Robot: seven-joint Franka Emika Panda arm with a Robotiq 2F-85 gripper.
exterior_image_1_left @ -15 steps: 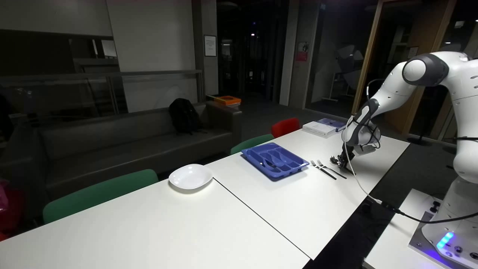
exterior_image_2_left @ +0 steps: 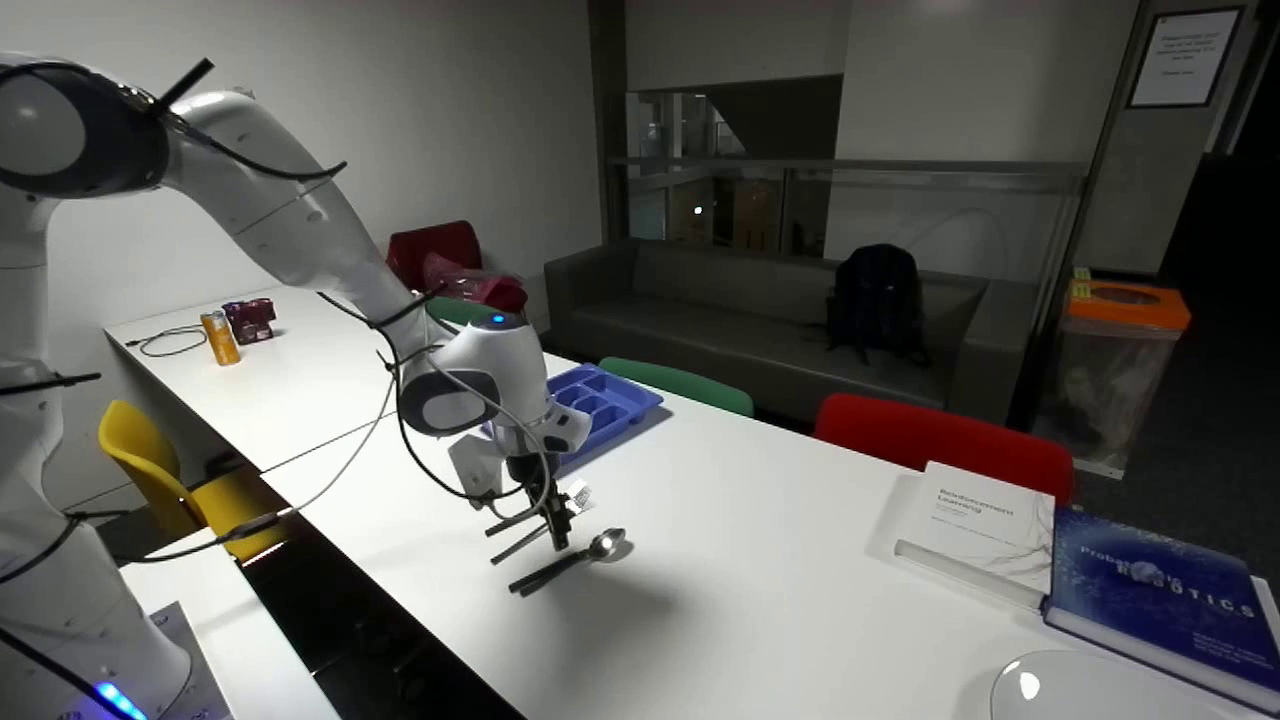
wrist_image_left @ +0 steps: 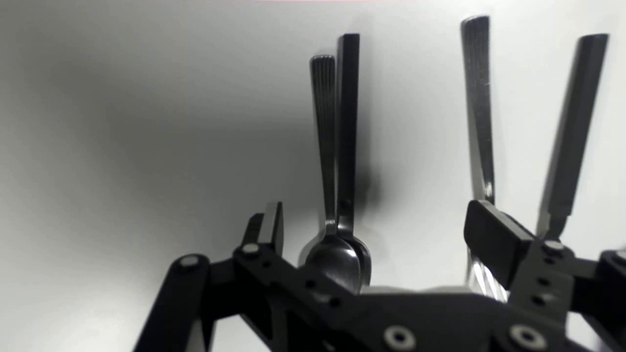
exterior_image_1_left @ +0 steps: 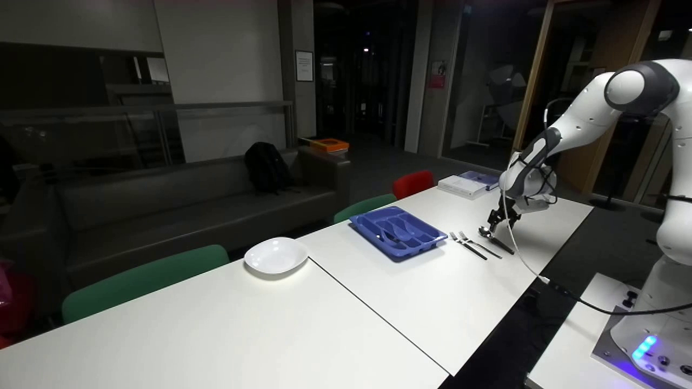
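Observation:
Two spoons lie side by side on the white table, touching: a metal-handled spoon point(wrist_image_left: 324, 117) and a black-handled spoon point(wrist_image_left: 347, 117), their bowls overlapping. To their right in the wrist view are a metal fork point(wrist_image_left: 480, 99) and a black-handled utensil point(wrist_image_left: 578, 123), its head hidden; two forks show in exterior view 1. Open and empty, my gripper hovers over this cutlery. Its left finger point(wrist_image_left: 273, 226) is left of the spoons; the right finger point(wrist_image_left: 493, 231) covers part of the metal fork. A blue cutlery tray point(exterior_image_1_left: 397, 231) holds some dark cutlery.
A white plate point(exterior_image_1_left: 277, 255) sits farther along the table. Books point(exterior_image_2_left: 978, 528) and a clear round-edged object point(exterior_image_2_left: 1104, 686) occupy the other end. A cable point(exterior_image_1_left: 522, 256) hangs beside the arm. Bare tabletop surrounds the spoons on several sides.
My gripper has risen from close above the spoons and shifted slightly right in exterior view 1. The spoons are more exposed there now; tray, plate and forks have stayed put.

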